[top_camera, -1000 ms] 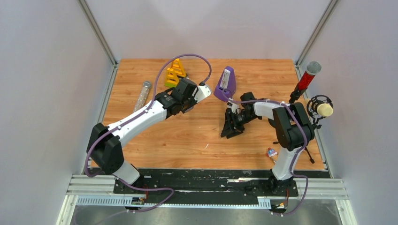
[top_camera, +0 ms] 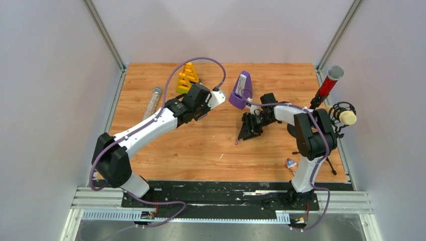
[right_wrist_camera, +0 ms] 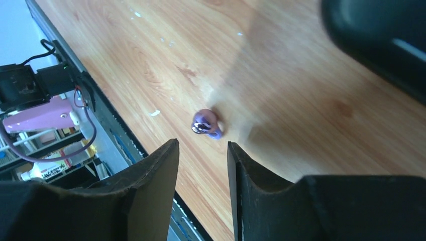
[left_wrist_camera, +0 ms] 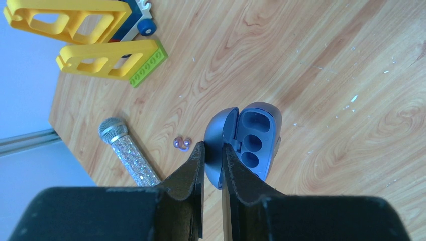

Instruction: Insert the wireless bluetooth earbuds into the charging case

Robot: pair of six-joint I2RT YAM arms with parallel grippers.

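The charging case point(left_wrist_camera: 260, 143) is open, its three round hollows empty. My left gripper is shut on the case's lid, well above the table; in the top view the case is mostly hidden by the arm. A small shiny purple earbud point(right_wrist_camera: 206, 123) lies on the wood in the right wrist view. My right gripper stands open, fingers apart, nothing between them. The earbud appears just beyond its fingertips, and in the top view it point(top_camera: 236, 143) shows beside them. A second purple earbud point(left_wrist_camera: 182, 143) rests on the table near the glittery microphone.
Yellow blocks point(top_camera: 187, 78) and a glittery microphone point(top_camera: 152, 103) lie at the left. A purple stand point(top_camera: 241, 90) is at the back centre. Toward the right are a red microphone point(top_camera: 329, 83) and a cream-tipped one in a black mount. The front middle of the table is mostly clear.
My right gripper has shifted slightly toward the back of the table, and the earbud by its fingertips has come into clear sight. The left arm looks almost unmoved.
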